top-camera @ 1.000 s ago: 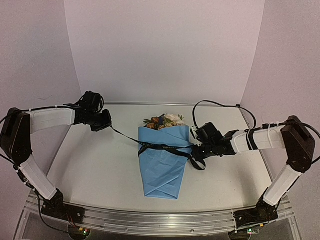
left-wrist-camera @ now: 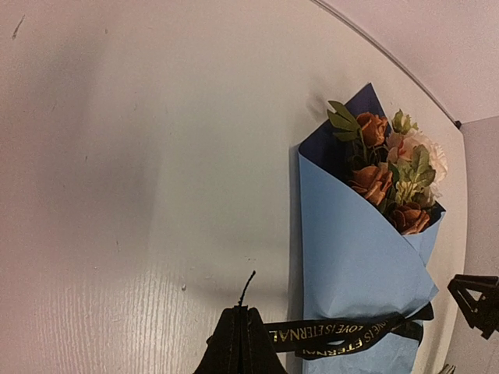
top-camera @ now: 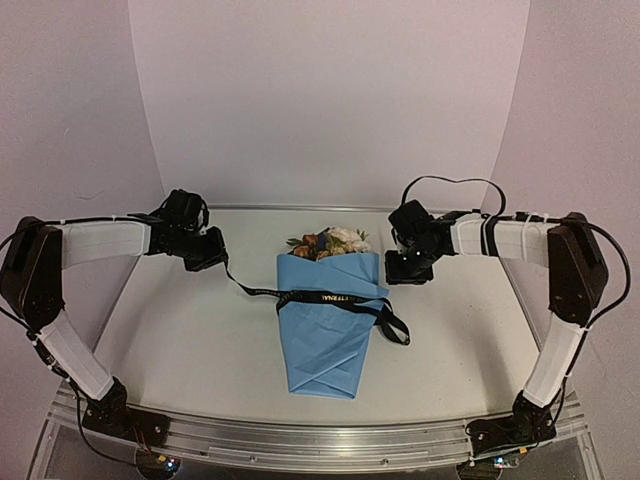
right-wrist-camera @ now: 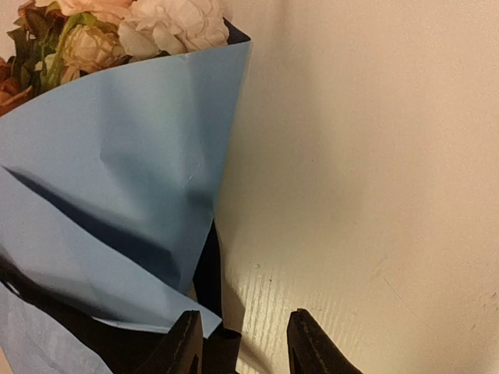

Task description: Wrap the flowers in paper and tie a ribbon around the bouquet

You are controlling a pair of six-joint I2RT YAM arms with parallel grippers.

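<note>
The bouquet, in blue wrapping paper (top-camera: 325,360), lies in the middle of the table with its flowers (top-camera: 330,243) toward the back. A black ribbon (top-camera: 330,298) with lettering crosses the paper and forms a loose loop at its right edge. My left gripper is shut on the ribbon's left end; a thin tip of it sticks out beyond the fingers. From there the ribbon slopes down to the paper. Beside the bouquet's upper right edge, my right gripper is open, with no ribbon between its fingers. The ribbon's underside run is hidden.
Bare white table (top-camera: 180,340) lies on both sides of the bouquet. A wall stands close behind the flowers, and a metal rail (top-camera: 300,428) runs along the front edge.
My right gripper has moved up and back, away from the ribbon at the paper's right edge. The left gripper has lowered slightly, and its ribbon stretch now sags. The ribbon has flattened over the paper.
</note>
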